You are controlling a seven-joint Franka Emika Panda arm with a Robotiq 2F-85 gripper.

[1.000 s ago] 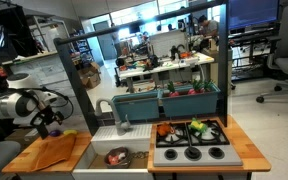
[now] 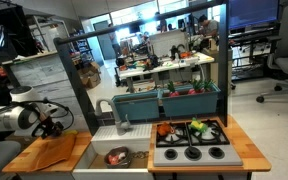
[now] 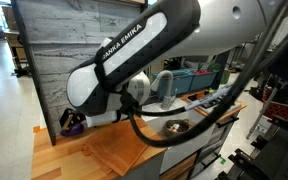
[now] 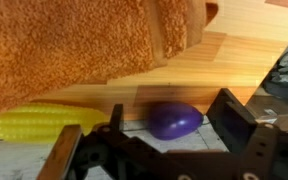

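Observation:
A purple toy eggplant (image 4: pixel 174 121) lies on the wooden counter by the grey back wall. Pointing down over it is my gripper, open, with one finger on each side and gaps showing in the wrist view. The eggplant (image 3: pixel 75 129) also shows beneath the gripper in exterior view 2. In exterior view 1 the gripper (image 2: pixel 55 127) mostly covers it. A yellow corn cob (image 4: pixel 46 122) rests to the left in the wrist view, beside an orange towel (image 4: pixel 84 45) spread on the counter.
Right of the counter is a sink (image 2: pixel 118 158) with a metal pot (image 2: pixel 118 157) in it. A stove (image 2: pixel 194 150) with toy food on top stands further right. Behind it sits a blue-green rack (image 2: pixel 164 106). The wall (image 3: pixel 99 45) is close behind the gripper.
My gripper has come down toward the counter, and its fingers are still above the eggplant. The towel, pot and stove have stayed where they were.

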